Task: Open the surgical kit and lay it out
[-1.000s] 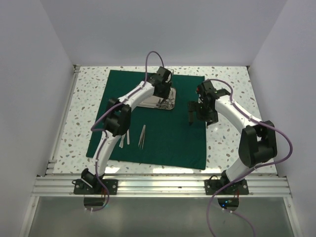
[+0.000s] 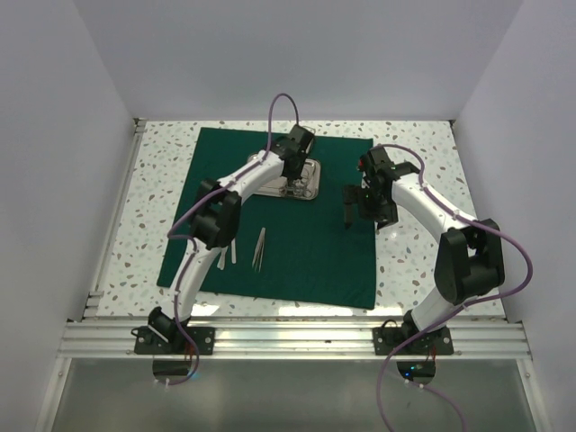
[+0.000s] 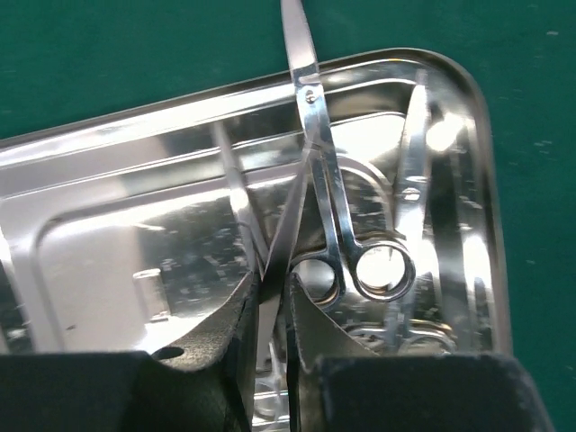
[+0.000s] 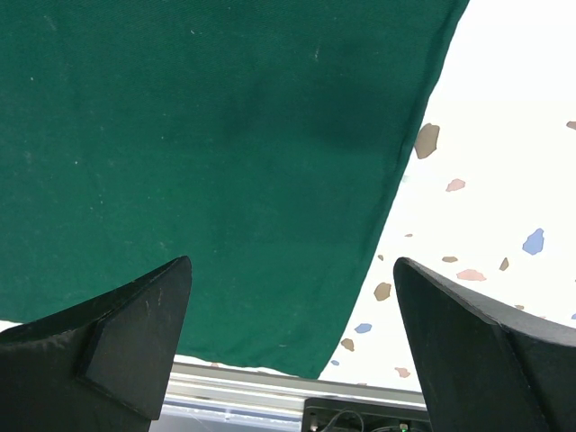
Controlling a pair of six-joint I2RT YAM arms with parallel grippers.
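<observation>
A steel tray [image 3: 135, 112] with metal instruments lies on the green cloth at the back in the top view. My left gripper points into it, its fingers close together on both sides of a slim metal instrument [image 3: 286, 220]; whether they press on it I cannot tell. That instrument's tip overlaps one pair of scissors [image 3: 337, 193], whose blades cross the tray rim. More scissors [image 3: 412, 189] lie to the right in the tray. Another slim instrument [image 3: 237, 193] lies to the left. My right gripper is wide open and empty above the cloth's right edge.
Tweezers [image 2: 259, 249] and a few thin instruments [image 2: 222, 257] lie on the cloth at the front left. The cloth's middle and front right [image 2: 324, 261] are bare. Speckled tabletop [image 2: 432, 279] shows around the cloth.
My left gripper has shifted slightly over the tray and now sits a little nearer the front. The right arm and the instruments on the cloth have stayed put.
</observation>
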